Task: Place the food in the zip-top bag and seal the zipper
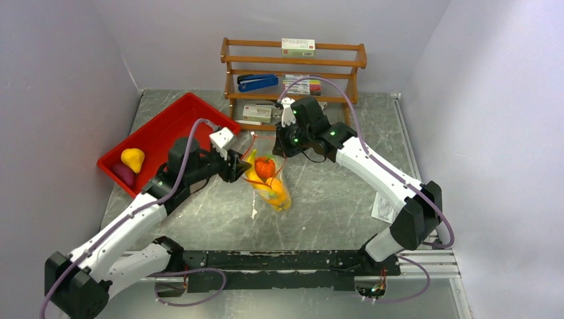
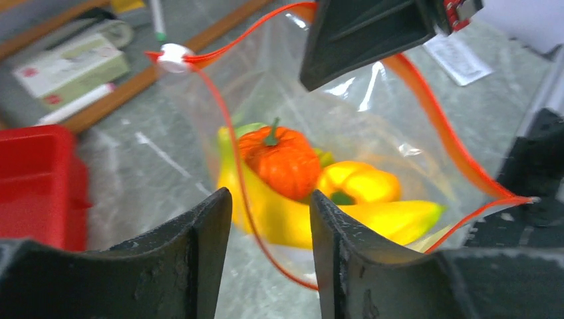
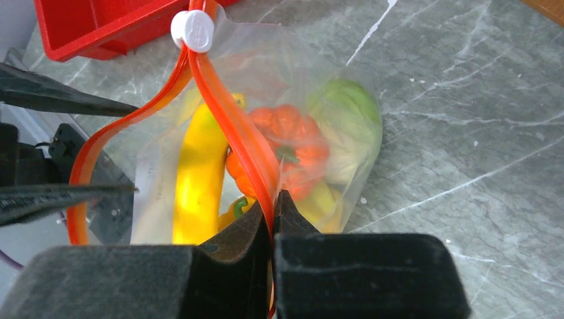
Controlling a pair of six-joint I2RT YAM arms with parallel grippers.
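The clear zip top bag (image 1: 276,178) stands with its orange-edged mouth spread wide and a white slider (image 3: 193,31) at one corner. Inside are a long yellow vegetable (image 3: 201,169), an orange pumpkin (image 2: 282,163), a yellow pepper (image 2: 359,183) and something green (image 3: 346,109). My right gripper is shut on the bag's rim at the mouth. Part open, my left gripper has its two fingers on either side of the opposite rim, which runs through the gap between them. In the right wrist view those left fingers (image 3: 73,100) reach in from the left.
A red bin (image 1: 183,106) at the left holds a yellow pear-shaped food (image 1: 133,159) and a purple one (image 1: 124,174). Behind the bag stands a wooden rack (image 1: 266,58) with boxes and a blue stapler (image 1: 258,82). The grey table is clear in front and to the right.
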